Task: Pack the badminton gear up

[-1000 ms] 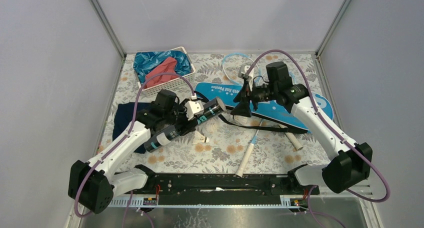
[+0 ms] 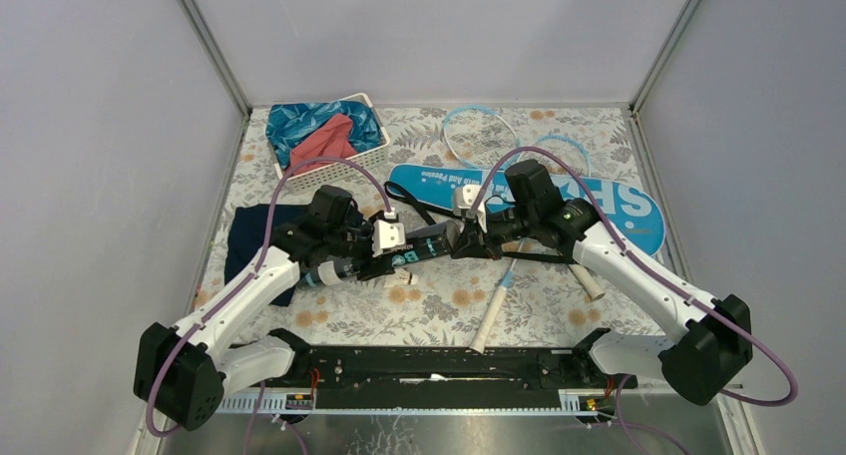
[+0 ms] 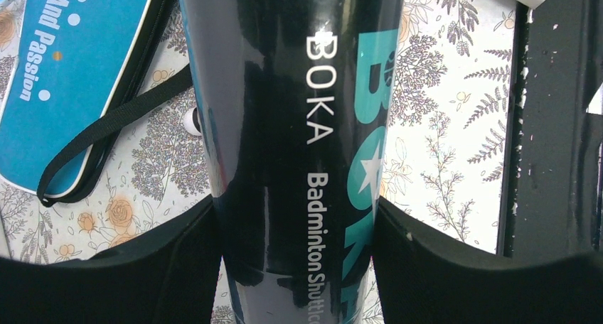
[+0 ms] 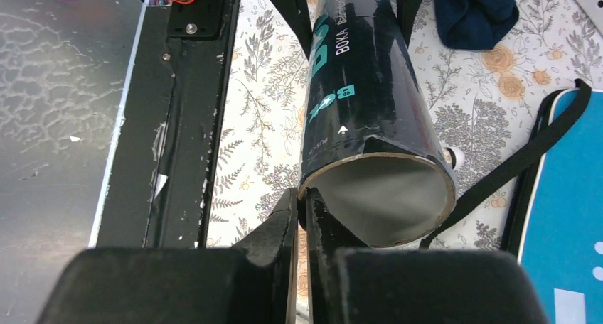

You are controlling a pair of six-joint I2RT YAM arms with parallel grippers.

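Observation:
A black BOKA shuttlecock tube (image 3: 284, 125) lies horizontal in my left gripper, which is shut around its body. Its near end is open and looks empty in the right wrist view (image 4: 377, 196). My right gripper is at that end, its fingertips closed together at the lower left of the rim; I cannot tell if anything thin is between them. A blue racket bag (image 2: 624, 216) with a black strap lies behind, two rackets (image 2: 449, 126) beyond it. A shuttlecock (image 2: 404, 278) lies below the tube.
A white basket (image 2: 339, 169) with blue plastic and red cloth stands back left. A dark navy cloth (image 2: 244, 240) lies under the left arm. Racket handles (image 2: 489, 320) point toward the front edge, where patterned table is partly clear.
My right gripper has come down and left to the tube's end and is now shut. The tube has swung flatter, its right end nearer the front, still in my left gripper.

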